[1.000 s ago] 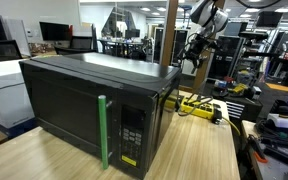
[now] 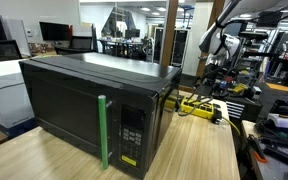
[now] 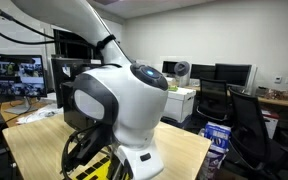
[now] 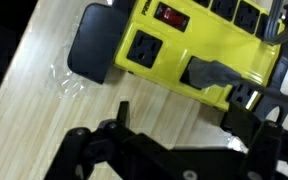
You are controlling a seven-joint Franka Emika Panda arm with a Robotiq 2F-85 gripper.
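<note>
A yellow power strip (image 4: 184, 40) with black end caps lies on the wooden table, crossing the top of the wrist view. It has a red switch (image 4: 171, 15), and a dark plug (image 4: 209, 74) with its cable sits at one outlet. My gripper is open over the tabletop beside the strip's near edge, its fingers (image 4: 121, 114) wide apart with only bare wood seen between them. From exterior view 1, the strip (image 2: 197, 107) lies behind the microwave's right end, with the gripper above it. In exterior view 2 the arm (image 3: 124, 100) hides much of the strip.
A large black microwave (image 2: 84, 105) with a green strip (image 2: 103, 130) on its front fills the left of the table. Black cables (image 2: 222, 117) lie by the power strip. Bare tabletop (image 2: 199, 150) is clear to the microwave's right.
Over the last second the arm has come down toward the power strip, with the gripper now lower. The microwave and strip have not moved.
</note>
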